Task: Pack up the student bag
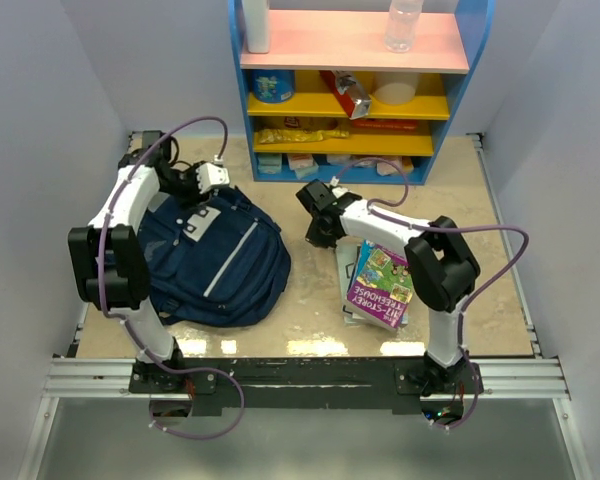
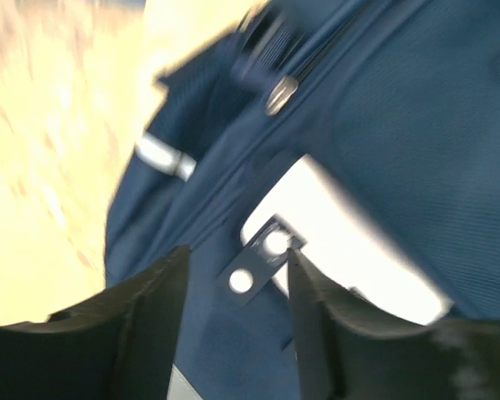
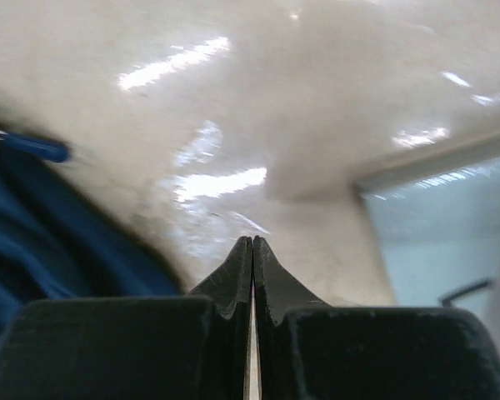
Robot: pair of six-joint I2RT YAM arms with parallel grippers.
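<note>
The navy student bag (image 1: 225, 255) lies flat on the left side of the table, a grey zip line across its front. Over its upper part hangs my left gripper (image 1: 196, 198). In the left wrist view its fingers (image 2: 162, 304) stand apart above a white label (image 2: 342, 242) and dark strap; no object shows held. Right of the bag, over bare table, my right gripper (image 1: 322, 241) is apart from it. Its fingertips (image 3: 252, 250) meet in the right wrist view, with nothing visible between them. A colourful book (image 1: 380, 287) lies at right, partly under the right arm.
Behind stands a blue shelf (image 1: 248, 130) with yellow and pink boards, holding a foil-ended red box (image 1: 346, 93), a yellow packet (image 1: 302, 135) and a clear bottle (image 1: 403, 25). Grey-green items (image 1: 346, 262) lie beneath the book. Bare table separates bag and book.
</note>
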